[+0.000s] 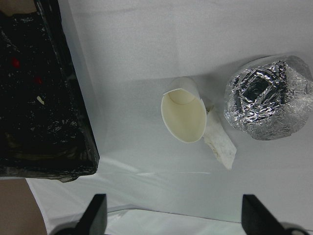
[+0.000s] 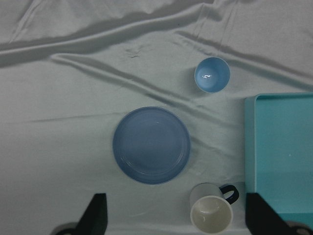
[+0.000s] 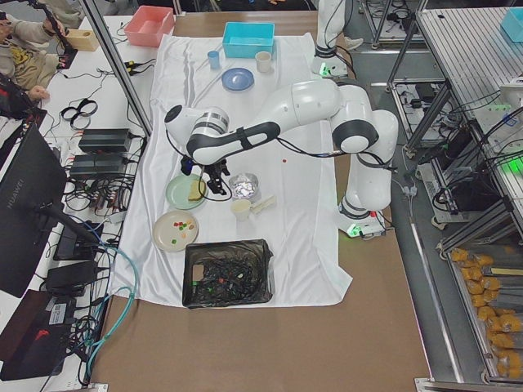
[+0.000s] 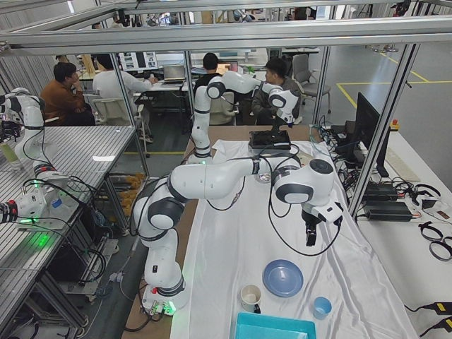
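Note:
My right gripper (image 4: 311, 229) hangs over the white cloth; its wrist view shows open fingers above a blue plate (image 2: 151, 145), a blue cup (image 2: 212, 74), a white mug (image 2: 211, 213) and a turquoise bin (image 2: 279, 147). My left gripper's open fingers frame a white paper cup (image 1: 183, 115) lying beside a pale crumpled strip (image 1: 220, 142), a foil-covered bowl (image 1: 266, 98) and a black-lined bin (image 1: 39, 98). Nothing is between either gripper's fingertips.
A green plate (image 3: 177, 192) and a beige plate with small bits (image 3: 163, 233) lie along one side. Monitors, cables and metal frame posts (image 4: 381, 127) border the table.

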